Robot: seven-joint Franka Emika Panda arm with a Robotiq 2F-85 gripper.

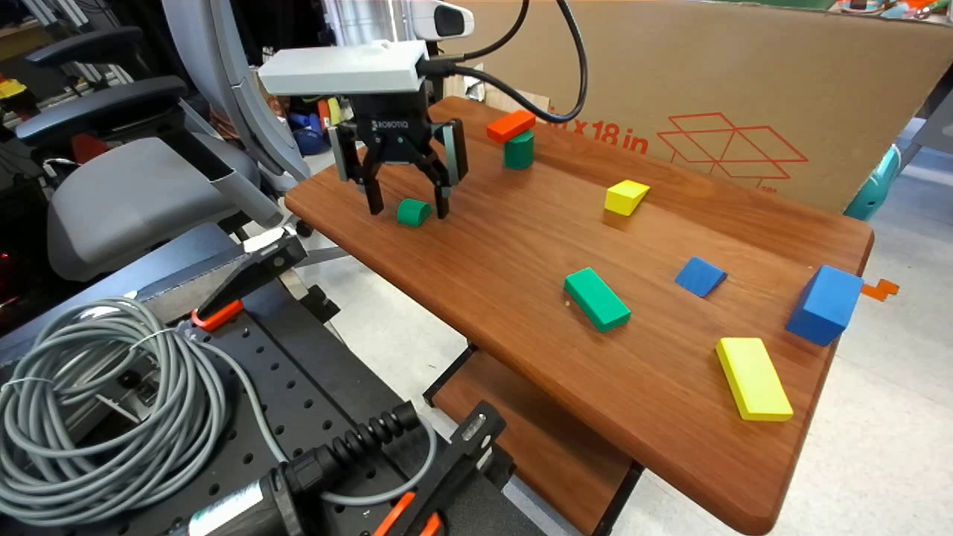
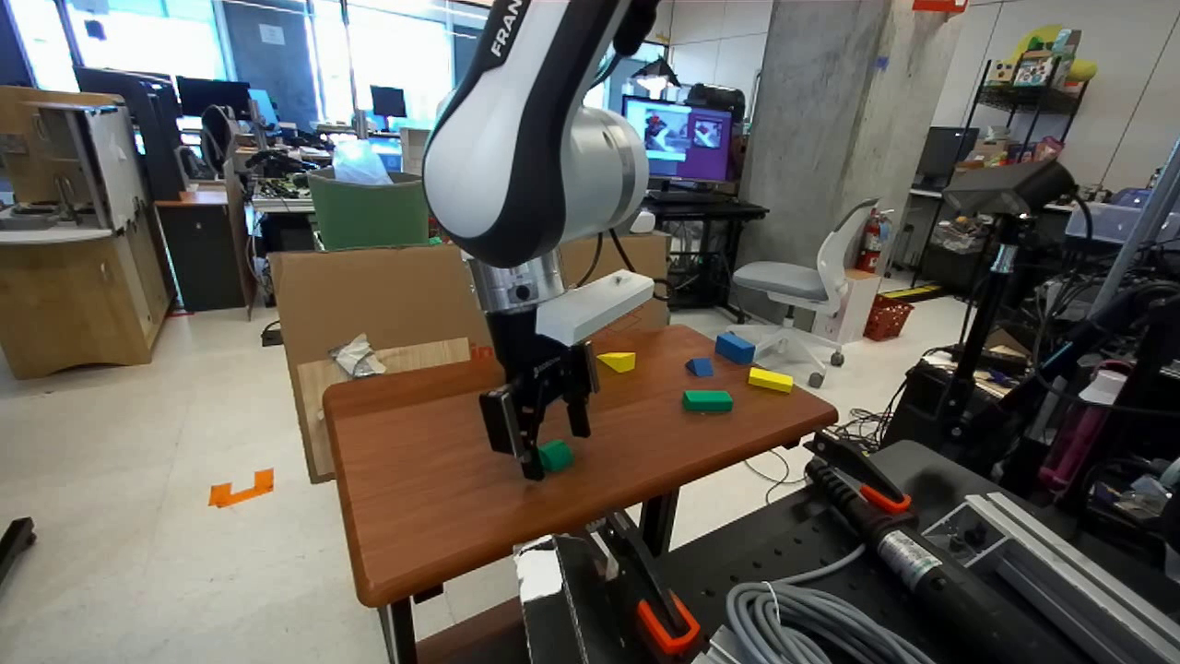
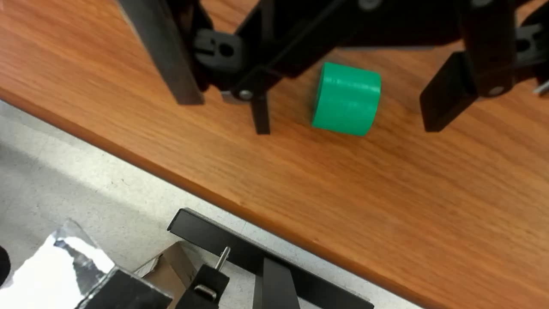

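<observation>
A small green half-round block (image 1: 413, 213) rests on the wooden table, near the long edge closest to the tool cart. My gripper (image 1: 409, 211) is down over it with one finger on each side. In the wrist view the same green block (image 3: 347, 99) lies between the two black fingertips, with bare wood showing on both sides of it. The fingers stand part open, and nothing is gripped. From the other side, the green block (image 2: 555, 455) shows just beside the lowered fingers (image 2: 533, 463).
An orange block (image 1: 511, 126) lies on a green block (image 1: 519, 152) behind the gripper. Farther along are a yellow wedge (image 1: 626, 197), green slab (image 1: 596, 299), blue wedge (image 1: 701, 277), blue block (image 1: 823, 305) and yellow slab (image 1: 753, 379). Cardboard (image 1: 715, 89) walls the back.
</observation>
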